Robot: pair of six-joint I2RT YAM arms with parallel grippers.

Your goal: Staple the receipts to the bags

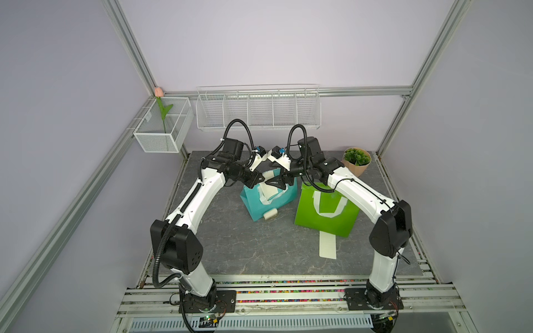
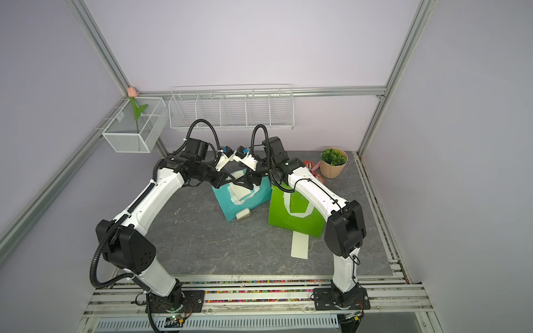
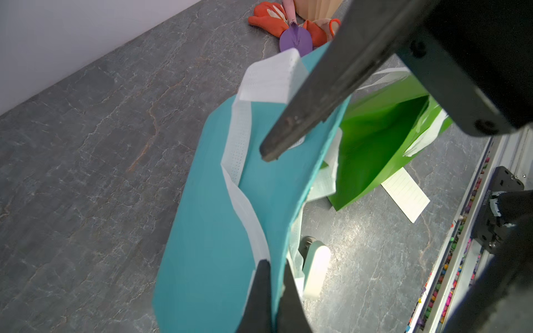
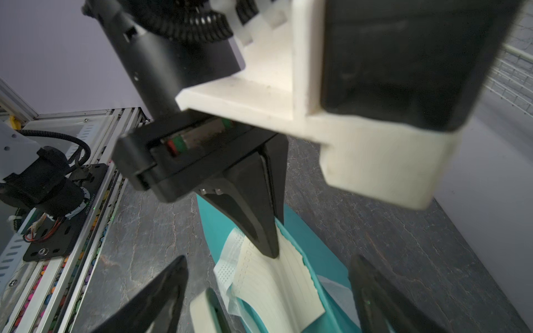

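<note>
The teal bag [image 3: 205,238] lies mid-table with white handles and a paper receipt [image 4: 266,277] against its near face at the rim. My left gripper is shut on that rim and receipt. My right gripper is open just beside it over the bag, its fingers either side of the rim in its wrist view. A small pale stapler [image 3: 316,266] is falling just in front of the bag. A green bag [image 1: 333,219] lies to the right, with a lined receipt [image 3: 404,194] by its front edge.
A potted plant [image 2: 333,158] and orange gloves [image 3: 263,16] with a purple tool are at the back right. Wire baskets [image 1: 258,108] hang on the back wall. The table's front and left are clear; the two wrists are very close together.
</note>
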